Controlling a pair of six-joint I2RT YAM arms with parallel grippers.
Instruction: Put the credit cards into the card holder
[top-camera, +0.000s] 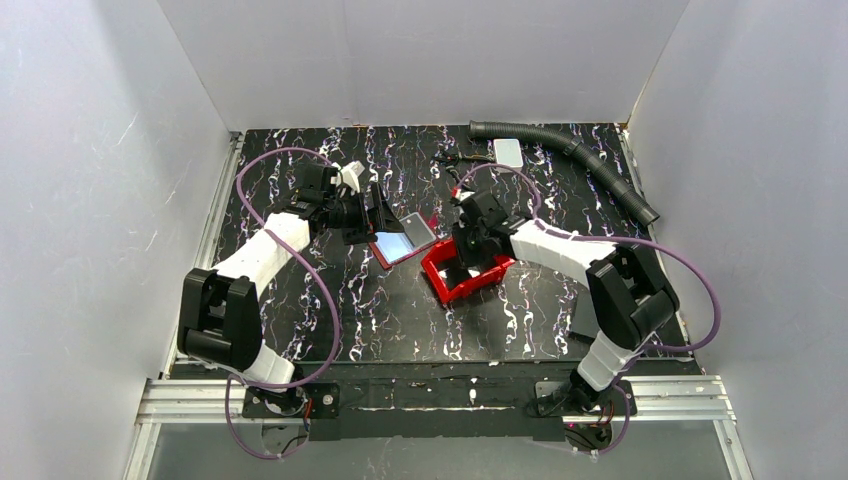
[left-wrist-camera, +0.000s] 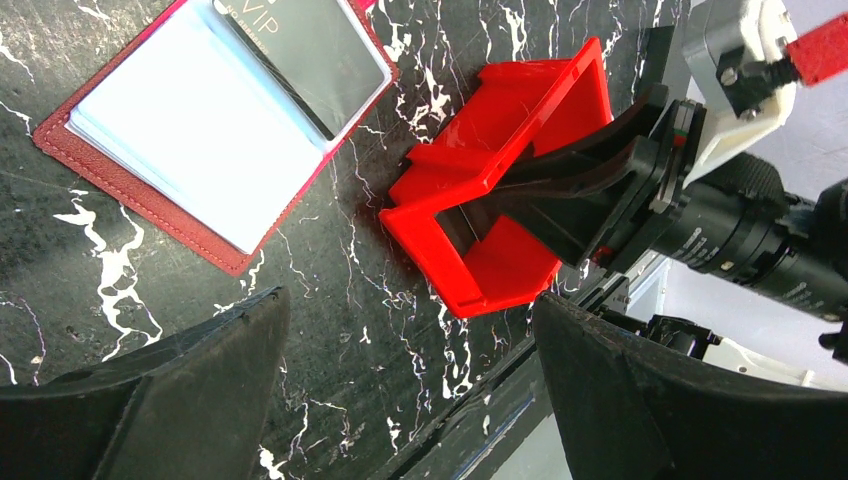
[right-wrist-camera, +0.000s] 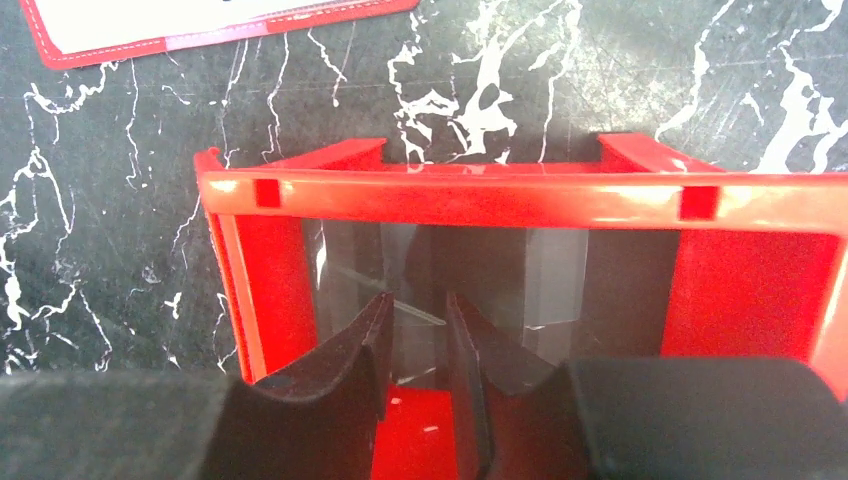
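The card holder (left-wrist-camera: 190, 130), a red-edged wallet with white and blue sleeves and a grey VIP card (left-wrist-camera: 310, 65), lies on the marble mat. My left gripper hangs open beside it, nothing between its fingers. A red box (top-camera: 440, 285) sits to the right; my right gripper reaches down into it, its fingertips close together over the dark, clear-looking bottom, where a thin pale strip shows near them. I cannot tell whether anything is between those fingertips.
At the back lie a long black hose (top-camera: 560, 145), a white block (top-camera: 507, 152) and some dark tools (top-camera: 460, 157). The front middle of the mat is clear.
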